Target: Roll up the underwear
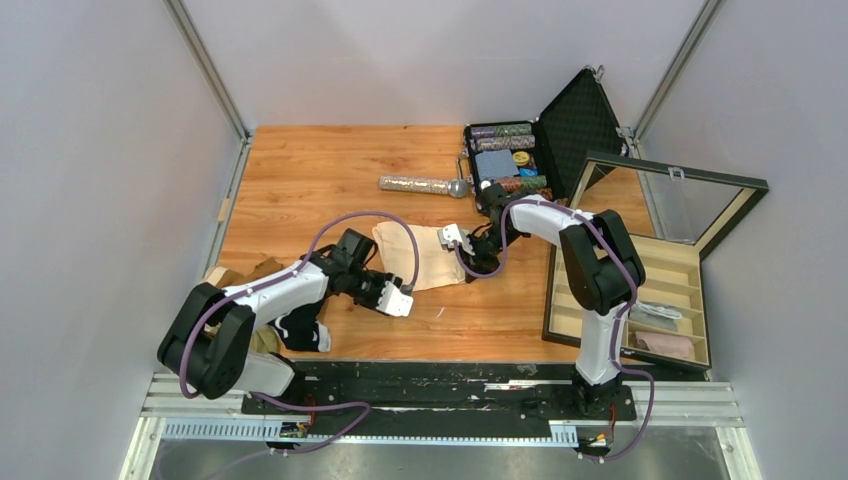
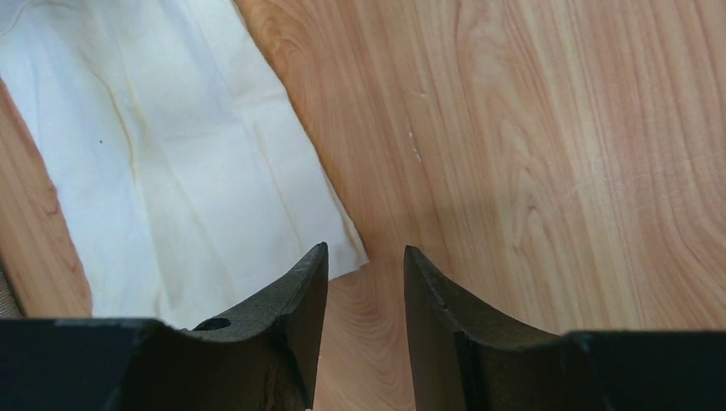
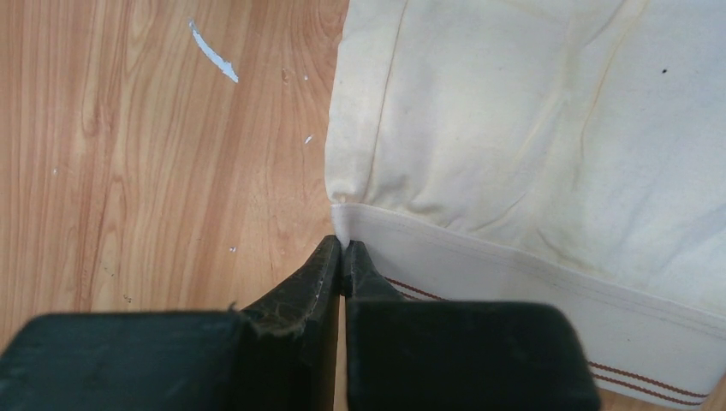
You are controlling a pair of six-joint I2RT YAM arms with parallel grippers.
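The cream underwear (image 1: 410, 250) lies spread on the wooden table between my two grippers. Its waistband (image 3: 531, 282) with dark stripes crosses the lower part of the right wrist view. My right gripper is shut on the waistband's left corner. My left gripper is part open at a corner of the cream cloth, with nothing clearly held between its fingers; bare wood shows below that corner.
A dark pile of clothing (image 1: 305, 330) lies at the left. An open case of chips (image 1: 495, 160) and a clear cylinder (image 1: 415, 184) are at the back. A glass-lidded wooden box (image 1: 670, 290) stands at the right. The back-left table is clear.
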